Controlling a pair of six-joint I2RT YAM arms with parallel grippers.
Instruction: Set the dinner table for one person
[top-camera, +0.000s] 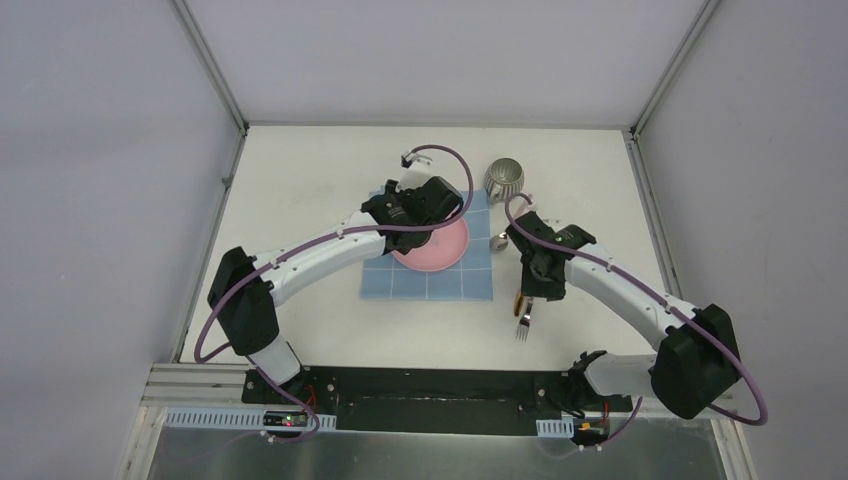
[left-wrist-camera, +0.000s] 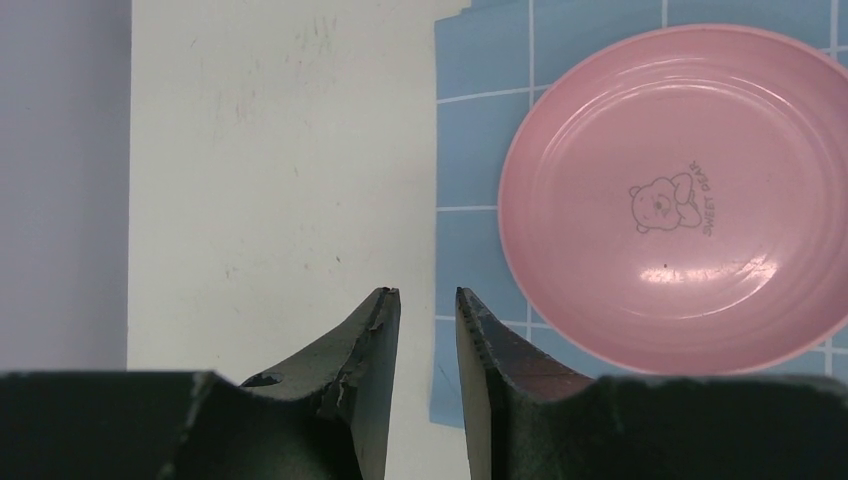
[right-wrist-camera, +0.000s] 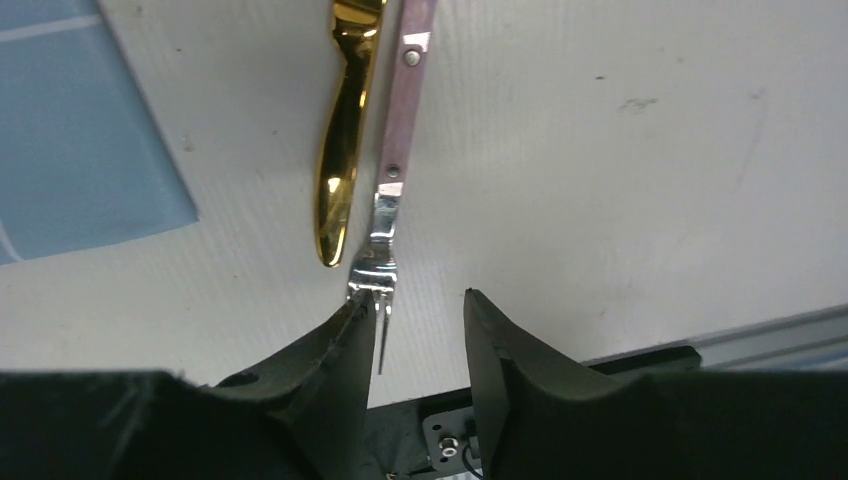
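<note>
A pink plate (left-wrist-camera: 590, 200) lies on the blue placemat (top-camera: 390, 285). My left gripper hangs over the mat's left edge, open a little, nothing between its fingers. My right gripper is open above a fork (right-wrist-camera: 400, 140) with a pink handle, its tines beside the left finger and partly hidden by it. A gold-handled utensil (right-wrist-camera: 337, 170), probably a knife, lies left of the fork. In the top view, a spoon (top-camera: 499, 242) lies right of the mat, partly hidden by the right arm.
A striped metal cup (top-camera: 505, 175) stands behind the mat at the right. Bare table lies left of the mat and at the far right. The table's front edge and dark rail show below the right gripper.
</note>
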